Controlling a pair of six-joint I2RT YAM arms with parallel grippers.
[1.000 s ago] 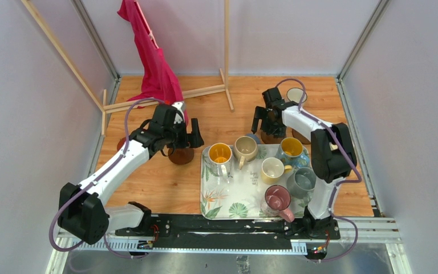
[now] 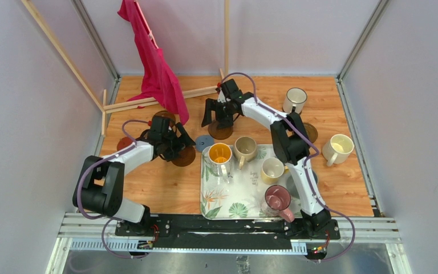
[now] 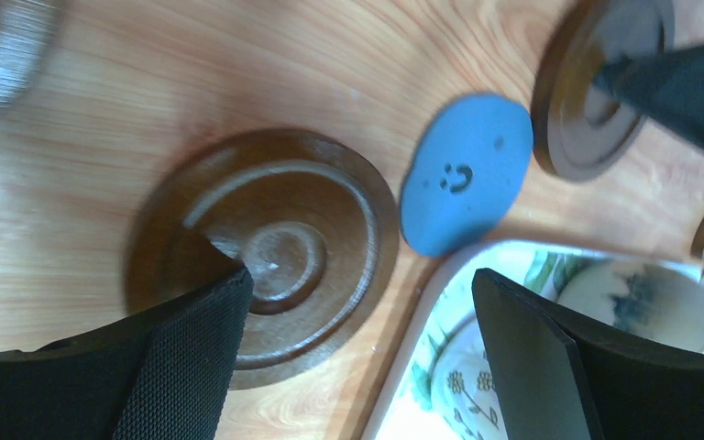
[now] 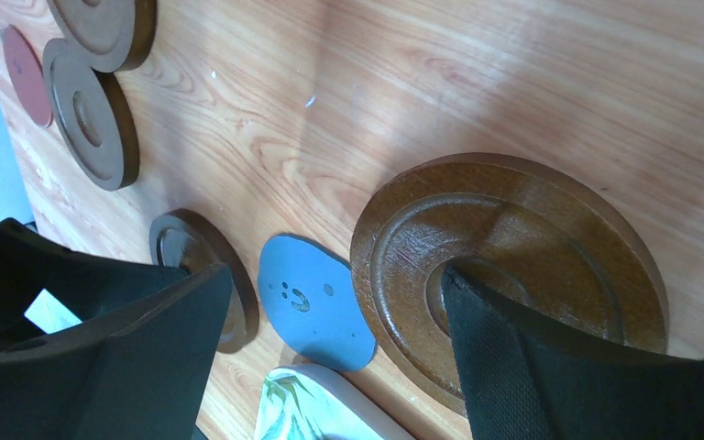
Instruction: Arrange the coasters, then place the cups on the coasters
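Observation:
A blue coaster lies by the tray's back-left corner, between two brown wooden coasters. It shows with a face drawn on it in both wrist views. My left gripper is open and empty over the left brown coaster. My right gripper is open and empty over the other brown coaster. On the tray stand several cups, among them a tall mug with an orange inside and a beige cup.
The white patterned tray fills the front centre. More cups stand at the right. A wooden rack with a pink cloth is at the back left. Bare wood is at the front left.
My right gripper has moved left across the back of the table, and the blue coaster now lies farther left. The left arm has shifted, its gripper lower and slightly left.

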